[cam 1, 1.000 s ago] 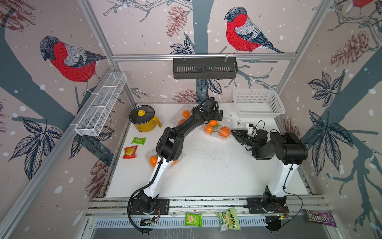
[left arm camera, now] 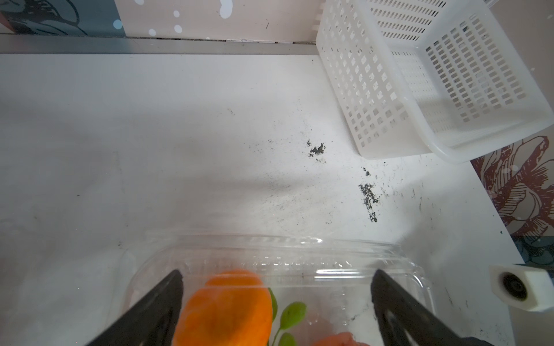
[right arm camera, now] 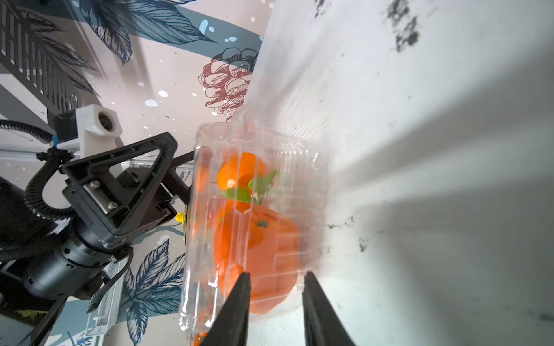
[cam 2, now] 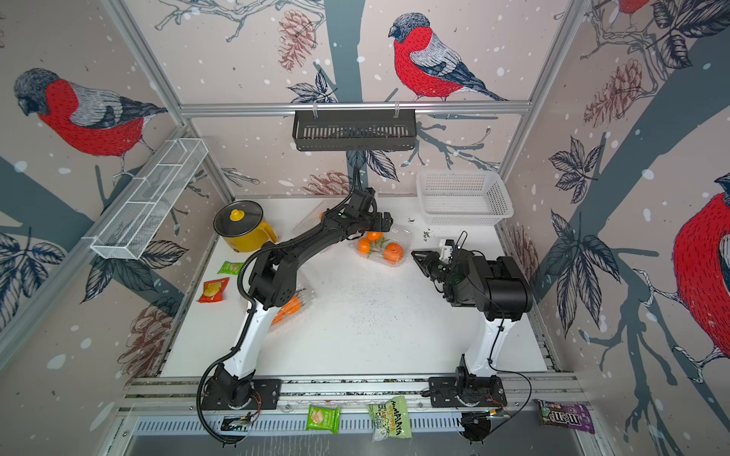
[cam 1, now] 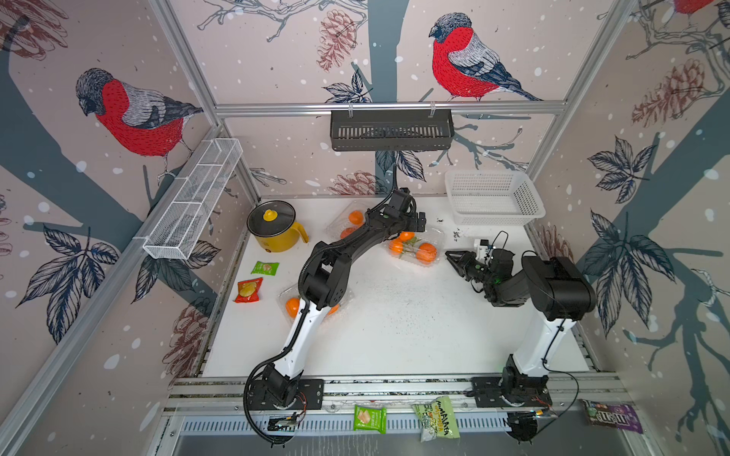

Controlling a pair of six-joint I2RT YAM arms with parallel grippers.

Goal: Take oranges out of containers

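Note:
A clear plastic container (right arm camera: 314, 173) holds oranges (cam 1: 426, 252) and a leafy sprig at the middle back of the table. My left gripper hangs open over its back end, above an orange (left arm camera: 222, 323). My right gripper points at the container from the right, a little apart from it in the top views, fingers partly apart with nothing between them. Two more clear containers with oranges stand behind the left arm (cam 1: 356, 217) and at the front left (cam 1: 292, 307), partly hidden by that arm.
A white empty basket (cam 1: 494, 220) stands at the back right. A yellow pot (cam 1: 275, 239) and two snack packets (cam 1: 248, 289) are on the left. A dark rack (cam 1: 391, 136) hangs on the back wall. The front middle of the table is clear.
My right gripper has drawn back slightly to the right, away from the middle container. The left arm is essentially still, and the container has shifted very slightly left.

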